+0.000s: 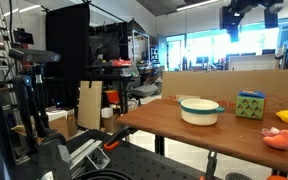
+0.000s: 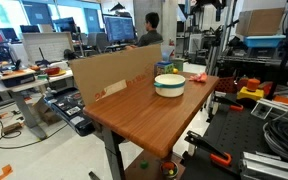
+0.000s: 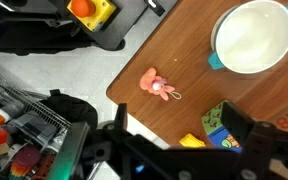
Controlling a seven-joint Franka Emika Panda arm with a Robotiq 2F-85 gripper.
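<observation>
High above the table, my gripper stands open, its two dark fingers wide apart with nothing held between them. Below it in the wrist view lies a small pink toy [image 3: 157, 84] on the brown tabletop. A white bowl with teal handles [image 3: 256, 38] is at the upper right of that view, and looks empty. The green and blue block [image 3: 222, 122] lies partly behind the right finger. Beside it is a yellow object [image 3: 192, 141], partly hidden. In exterior view 1 the pink toy [image 1: 278, 138] sits near the table's front edge.
A tall brown panel [image 2: 120, 72] stands along one long side of the table [image 2: 134, 119]. Much bare tabletop lies on the bowl's far side from the block and toys. Cables and black gear [image 2: 276, 138] crowd the space beside the table.
</observation>
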